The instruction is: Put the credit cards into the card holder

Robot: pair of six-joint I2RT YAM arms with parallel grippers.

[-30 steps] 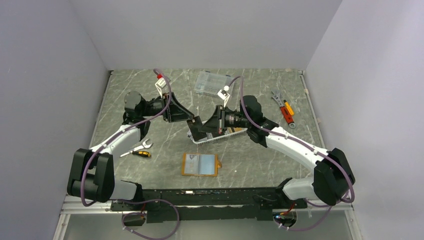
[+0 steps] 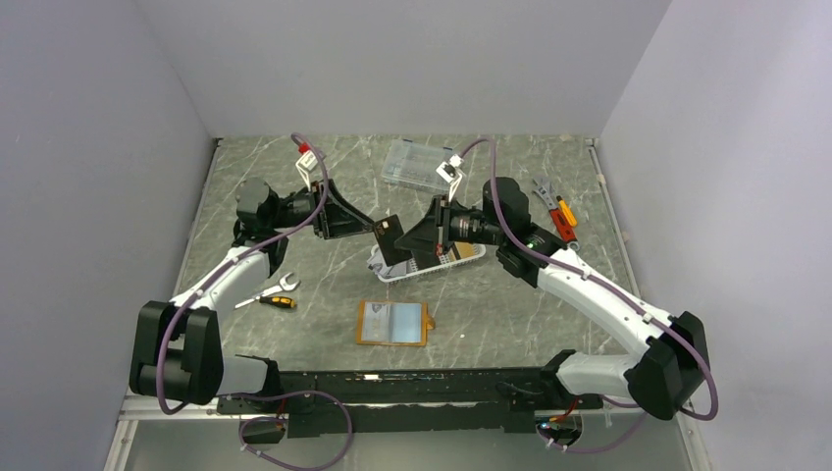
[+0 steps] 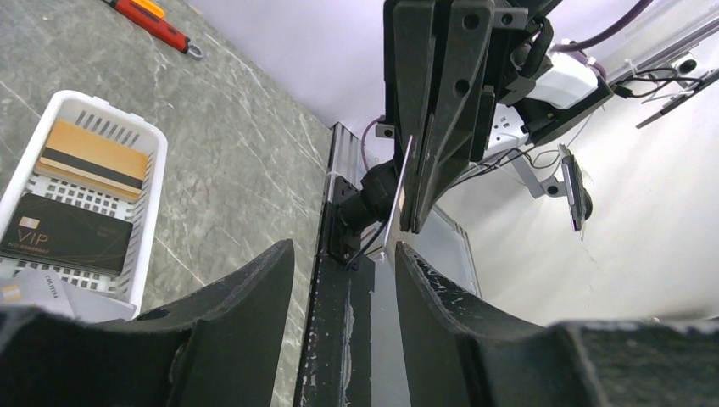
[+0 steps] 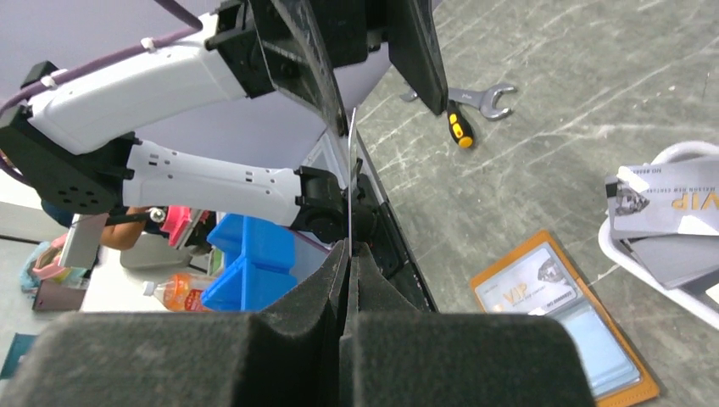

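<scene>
My right gripper (image 2: 417, 240) is shut on a dark card (image 2: 390, 235), upright and edge-on in both wrist views. Just left of the card my left gripper (image 2: 365, 226) stands open, its fingertips apart in the left wrist view. Below them a white basket (image 3: 153, 212) holds a gold card (image 3: 93, 157), a black VIP card (image 3: 68, 229) and silver cards (image 4: 664, 199). Nearer the front lies the open orange card holder (image 2: 423, 334), with a silver VIP card (image 4: 530, 280) in its one side.
A clear plastic case (image 2: 417, 162) lies at the back. Tools, including red pliers (image 2: 562, 224), lie at the right; a wrench (image 2: 280, 287) and screwdriver (image 2: 278, 302) at the left. The front table around the holder is mostly clear.
My right gripper and the card have risen slightly and moved right. My left gripper drew back to the left from the card.
</scene>
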